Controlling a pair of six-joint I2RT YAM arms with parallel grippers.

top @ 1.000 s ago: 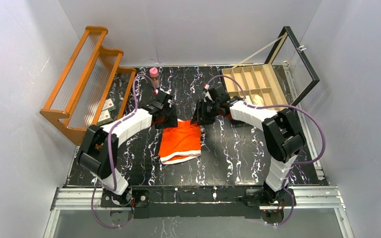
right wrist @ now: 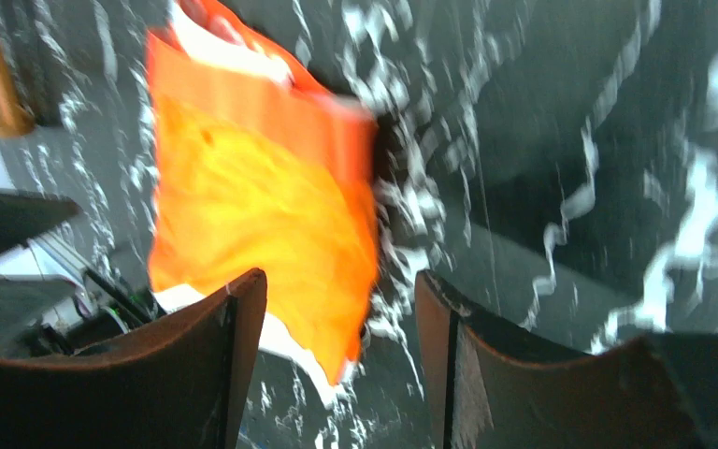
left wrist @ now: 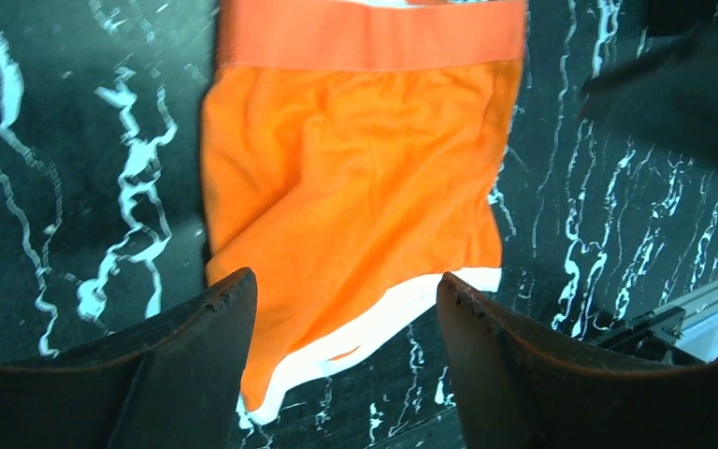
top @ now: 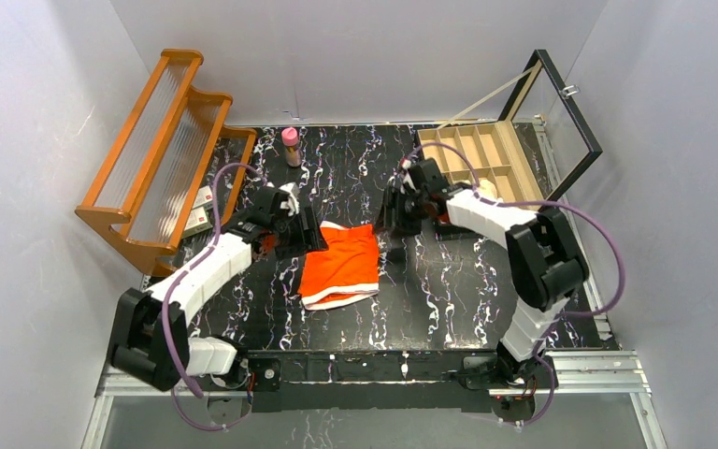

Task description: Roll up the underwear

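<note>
The orange underwear (top: 341, 262) with white edging lies folded flat on the black marbled table, its wide band toward the back. In the left wrist view the underwear (left wrist: 346, 168) spreads above and between my left gripper's parted fingers. My left gripper (top: 320, 245) is open over the garment's back left side, holding nothing. At the back right corner, just outside the cloth, my right gripper (top: 388, 224) hovers open and empty. The right wrist view, a little blurred, has the underwear (right wrist: 252, 206) to the left of and beyond the fingers (right wrist: 243, 318).
A wooden rack (top: 164, 159) stands at the left, with a pink-capped bottle (top: 291, 147) behind. To the back right is a compartmented wooden box (top: 481, 150) with its framed lid (top: 561, 131) raised. Bare table surrounds the cloth in front and at right.
My left gripper drew left toward the front. The right one went right. The underwear keeps its place.
</note>
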